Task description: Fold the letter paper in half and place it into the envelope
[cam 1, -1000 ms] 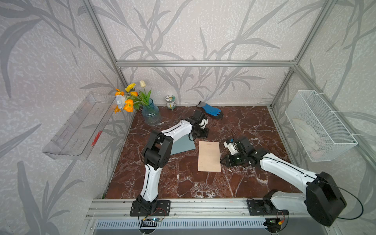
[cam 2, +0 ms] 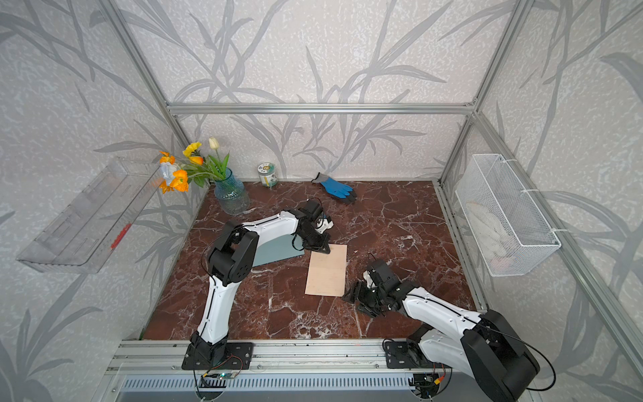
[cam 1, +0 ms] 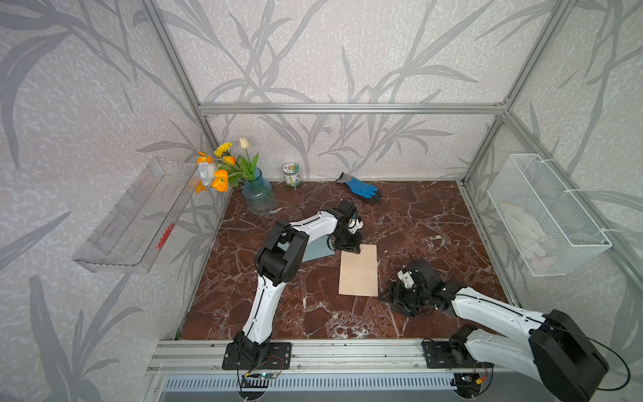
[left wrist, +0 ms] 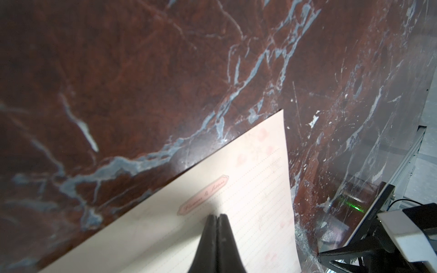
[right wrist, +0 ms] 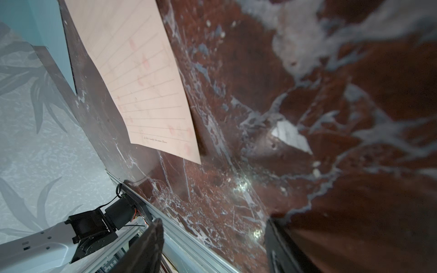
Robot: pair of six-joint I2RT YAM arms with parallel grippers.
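Note:
The letter paper (cam 1: pixel 358 273) lies flat and unfolded on the marble table, lined and pink-printed in the wrist views (left wrist: pixel 255 195) (right wrist: pixel 154 95). My left gripper is shut, its tips down on the paper's far end near the printed label. The blue-grey envelope (cam 1: pixel 314 251) lies left of the paper, partly hidden under my left arm. My right gripper (cam 1: pixel 395 298) is open, low over the table just right of the paper's near right corner, with nothing between its fingers.
A flower vase (cam 1: pixel 258 197), a tin (cam 1: pixel 292 174) and a blue glove (cam 1: pixel 360 189) stand or lie along the back. A clear bin (cam 1: pixel 134 221) and a white mesh basket (cam 1: pixel 549 221) hang at the sides. The table's right and front-left areas are clear.
My left gripper has moved toward me onto the paper's far end. My right gripper has moved toward the front edge. The paper has shifted very slightly toward the front.

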